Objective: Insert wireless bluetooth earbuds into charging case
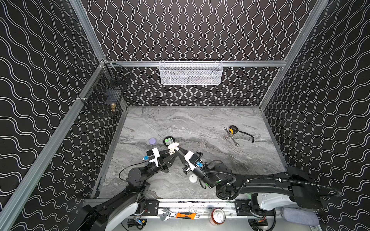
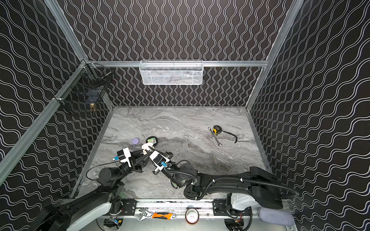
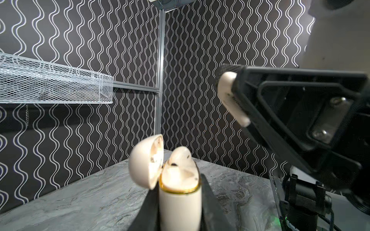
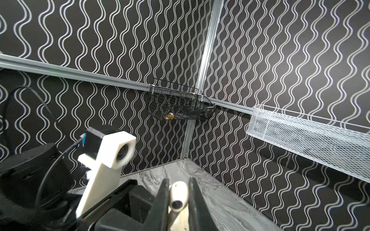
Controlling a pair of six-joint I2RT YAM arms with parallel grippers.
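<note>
The white charging case stands upright with its rounded lid flipped open. My left gripper is shut on its body. One earbud shows in the case opening, its head sticking up. A second white earbud is pinched by my right gripper, stem pointing down, above and to the right of the case in the left wrist view. From the right wrist view, that earbud sits between both black fingers. In the top left view the grippers meet near the case.
Behind the case lie a black round tin with a green label and a purple disc. A white round object sits beside the right arm. The wrench and tape measure are far right; the back middle is clear.
</note>
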